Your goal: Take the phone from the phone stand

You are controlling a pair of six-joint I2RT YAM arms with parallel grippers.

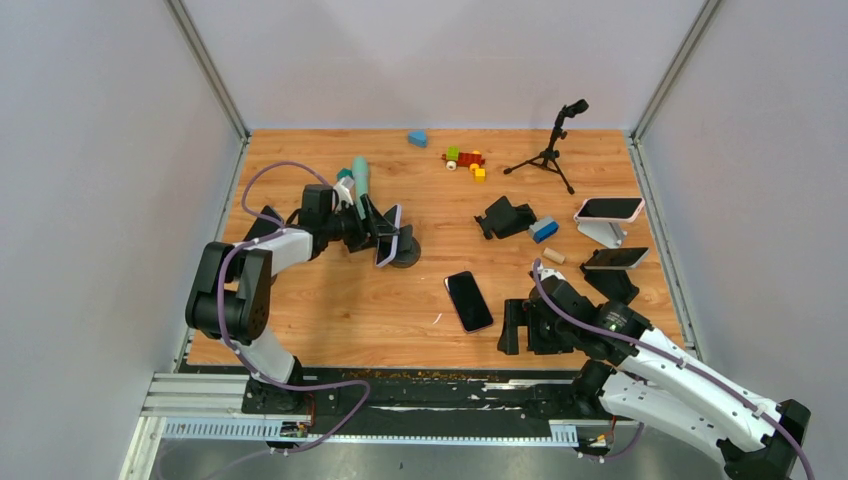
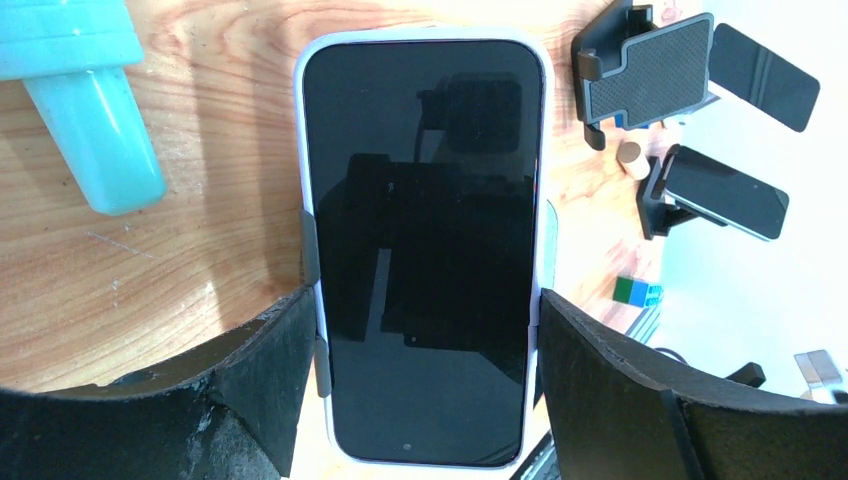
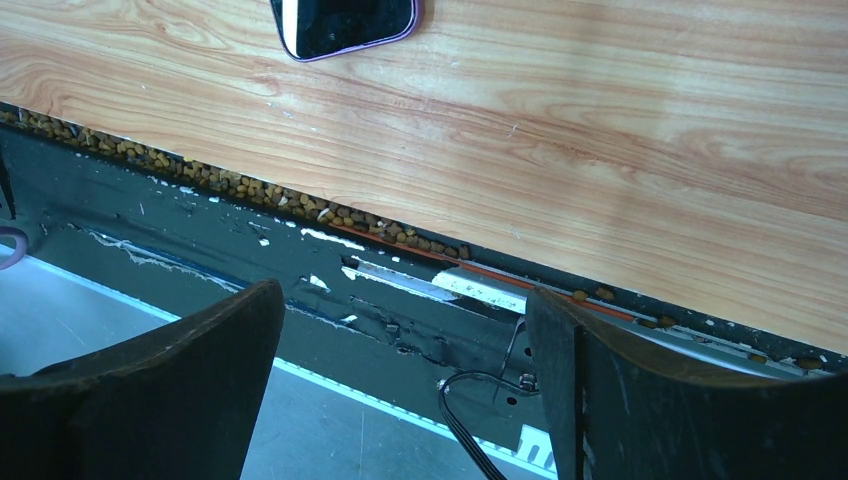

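Observation:
A white-edged phone (image 2: 425, 250) with a dark screen fills the middle of the left wrist view, leaning against a dark round-based stand (image 1: 405, 252) at the table's left. Two grey tabs (image 2: 311, 248) show along its left edge; most of the stand is hidden behind it. My left gripper is open about the phone's width, a fingertip at each long edge, seemingly touching both. Whether it bears any of the phone's weight does not show. Over the front table edge, my right gripper stands open, with nothing between its fingers.
Another phone (image 1: 469, 301) lies flat near the front. A teal bottle-like object (image 1: 361, 185) lies close beside the left gripper. On the right are an empty black stand (image 1: 505, 217), two phones on stands, including a pink-edged phone (image 1: 609, 209), and a tripod (image 1: 548, 155).

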